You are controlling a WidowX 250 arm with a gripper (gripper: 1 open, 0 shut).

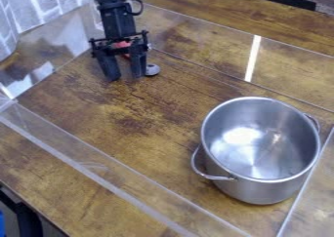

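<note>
My black gripper (124, 63) is at the upper left of the camera view, low over the wooden table, its fingers pointing down around a small red-topped object (121, 47) with a silver part (151, 69) showing to the right. The gripper hides most of that object, and I cannot tell whether the fingers hold it. A large steel pot (259, 149) with wire handles stands at the lower right.
The middle of the wooden table (144, 134) is clear. Clear strips or rails run along the left, bottom and right. A tiled wall is at the upper left.
</note>
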